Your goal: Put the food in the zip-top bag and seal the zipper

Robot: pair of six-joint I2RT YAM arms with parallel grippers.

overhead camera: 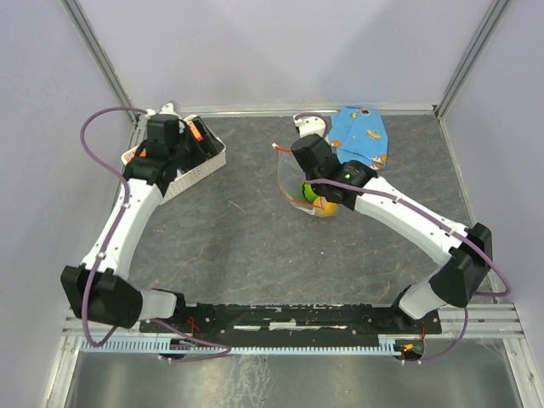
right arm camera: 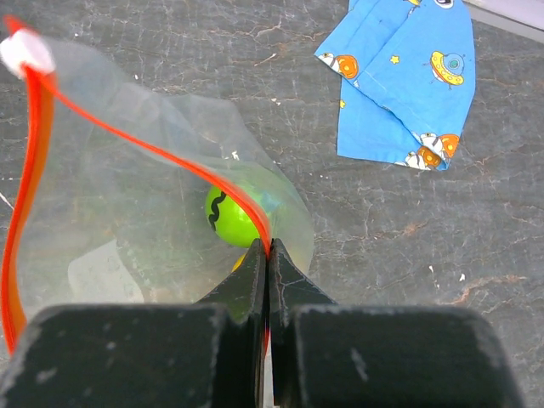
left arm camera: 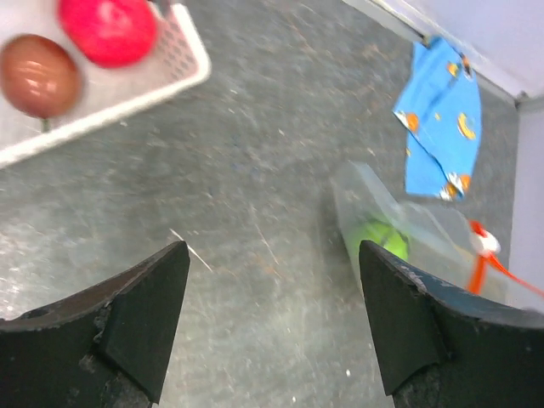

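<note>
The clear zip bag (right arm camera: 127,212) with orange zipper edges stands on the mat, holding a green ball (right arm camera: 231,219) and a yellow item (overhead camera: 325,206) under it. My right gripper is shut on the bag's orange edge. My left gripper is open and empty, over the mat beside a white perforated basket (overhead camera: 195,174). In the left wrist view the basket holds a red item (left arm camera: 106,30) and a brown one (left arm camera: 41,75); the left arm hides much of it from above.
A folded blue cloth (overhead camera: 357,136) with printed pictures lies at the back right. The grey mat is bare in the middle front and on the right. Pale walls border the work area.
</note>
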